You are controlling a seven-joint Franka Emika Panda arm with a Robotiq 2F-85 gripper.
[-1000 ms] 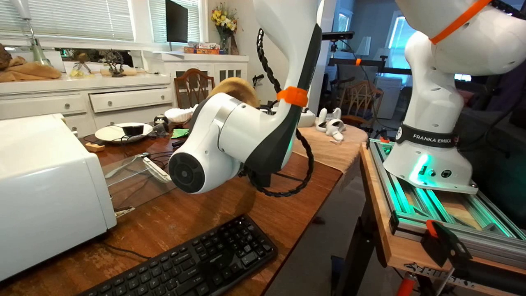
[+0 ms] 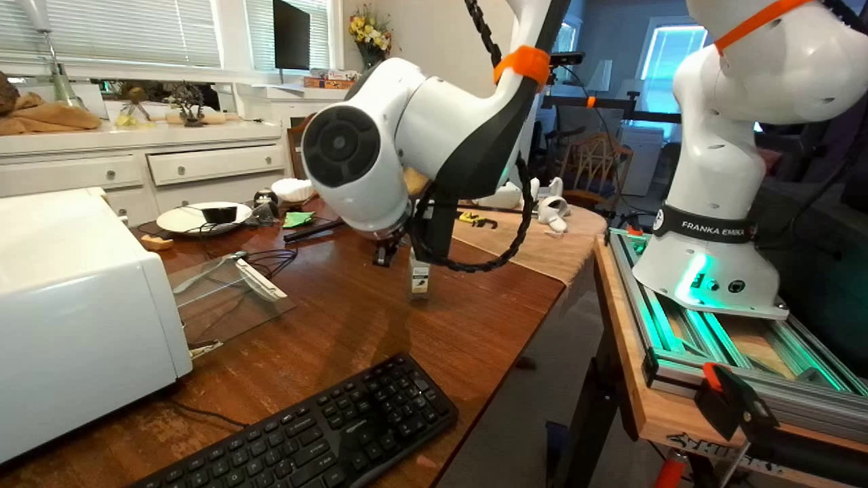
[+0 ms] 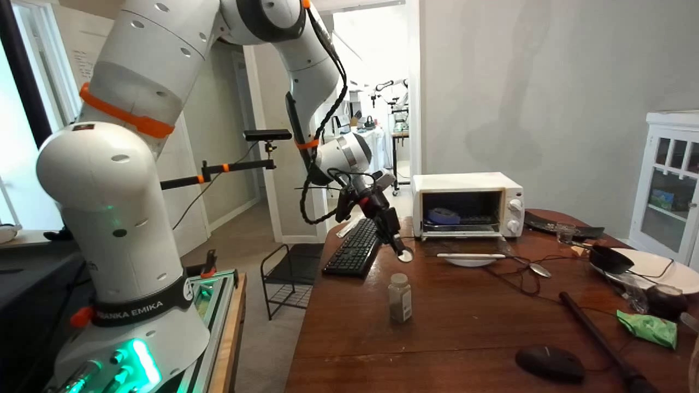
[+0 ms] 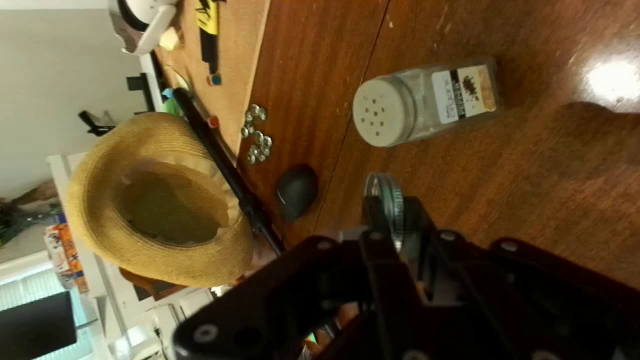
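A clear shaker jar [image 4: 423, 103] with a perforated cream cap and a printed label stands upright on the wooden table; exterior view 2 shows the same jar [image 3: 400, 298] near the table's left side. My gripper is shut on a small round metal lid [image 4: 387, 201], held by its edge. In exterior view 2 the lid [image 3: 406, 255] shows as a pale disc at the tip of the gripper [image 3: 398, 248], above the jar and apart from it. The arm hides much of the gripper [image 2: 386, 253] in exterior view 1.
A black keyboard [image 2: 325, 431] and a white toaster oven [image 3: 468, 204] stand near the arm. A mouse [image 3: 549, 363], a black rod [image 3: 599, 334] and a white plate [image 3: 655, 268] lie farther along. Bare tabletop surrounds the jar. A straw hat [image 4: 162, 198] is at the far end of the table.
My arm has risen and swung away from the keyboard side, its wrist tilting. The jar, out of sight before in exterior view 1, now shows beneath the arm.
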